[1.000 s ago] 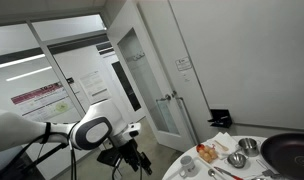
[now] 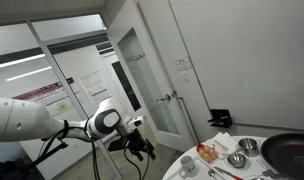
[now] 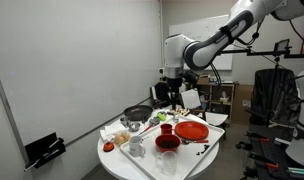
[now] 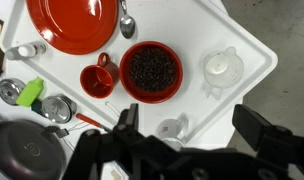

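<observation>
Open and empty, my gripper hangs above the table, its dark fingers (image 4: 126, 127) spread wide at the bottom of the wrist view. In exterior view 1 the gripper (image 2: 142, 150) is to the left of the table. A red bowl (image 4: 152, 70) holding small dark pieces stands on a white tray (image 4: 197, 30). Beside the bowl are a red mug (image 4: 96, 78) and a red plate (image 4: 72, 20). A clear cup (image 4: 223, 68) stands right of the bowl. Another clear cup (image 4: 172, 130) shows between the fingers in the picture, apparently well below them.
A spoon (image 4: 127, 22) lies by the plate. A dark pan (image 4: 27, 150), small metal cups (image 4: 58, 108) and a green item (image 4: 30, 92) crowd the other side. Exterior view 2 shows a white mug (image 3: 135, 150) near the table edge.
In exterior view 1 the arm's wrist has risen a little and turned, and the gripper has shifted slightly up and right. The table things look unmoved.
</observation>
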